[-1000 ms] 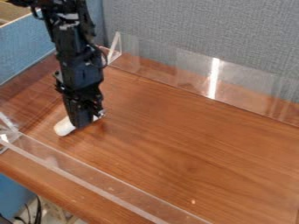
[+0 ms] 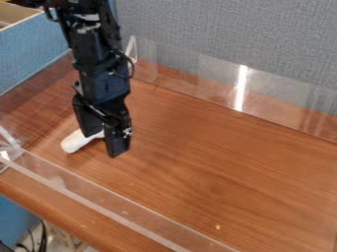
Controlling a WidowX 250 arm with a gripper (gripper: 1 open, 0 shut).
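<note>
My black gripper (image 2: 102, 133) reaches down from the top left over the wooden table, its fingers open. Just left of and partly behind it, a white elongated object (image 2: 77, 140) lies on the wood, its right part hidden by the gripper. I cannot tell whether they touch.
The wooden table (image 2: 231, 172) is clear to the middle and right. Clear plastic walls edge it along the front and back. A blue bin (image 2: 30, 69) stands at the left, and a grey panel (image 2: 237, 44) is behind. Cables hang at the lower left.
My gripper has shifted right and a little toward the front of the table, showing more of its fingers. The white object appears to stay in place.
</note>
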